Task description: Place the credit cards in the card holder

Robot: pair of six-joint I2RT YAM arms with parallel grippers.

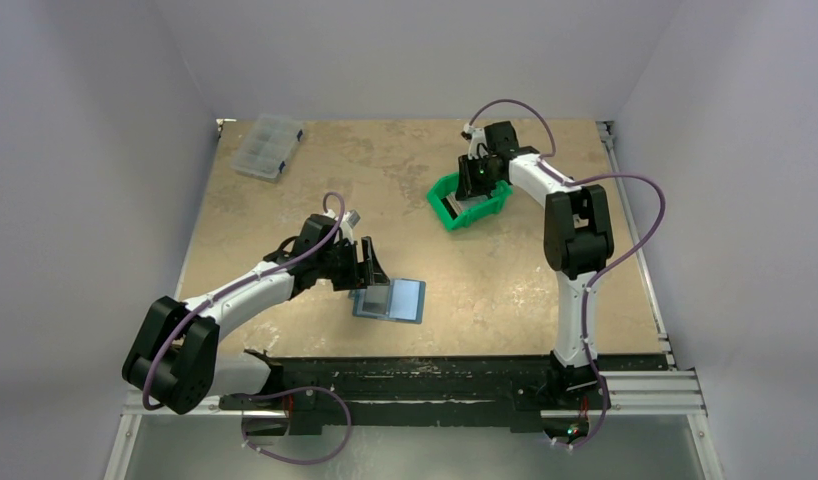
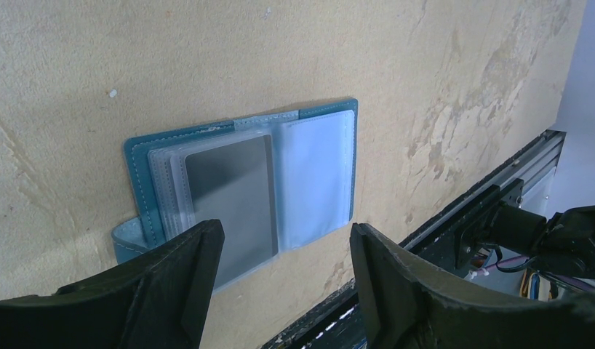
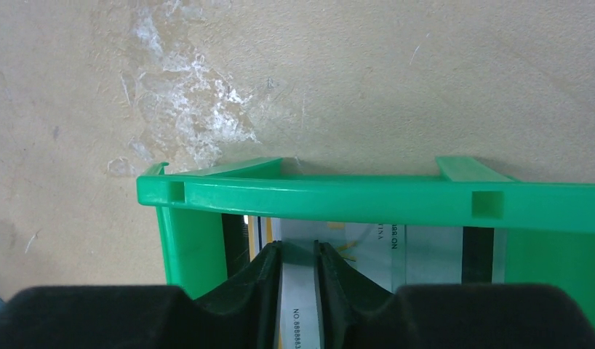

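The blue card holder (image 2: pixel 143 174) lies spread open on the table, with clear sleeves and a pale right-hand panel (image 2: pixel 318 178). Above its far edge my left gripper is open and empty. In the right wrist view, several cards (image 3: pixel 367 247) with grey and white faces lie inside the green basket (image 3: pixel 338 198). My right gripper points down into that basket, its fingers drawn close with a narrow gap over the cards. Whether a card edge is caught between the fingertips cannot be made out.
A clear plastic case (image 1: pixel 269 147) rests at the back left of the table. The tabletop (image 1: pixel 385 190) is bare between the card holder and the green basket. The basket's raised rim surrounds the cards.
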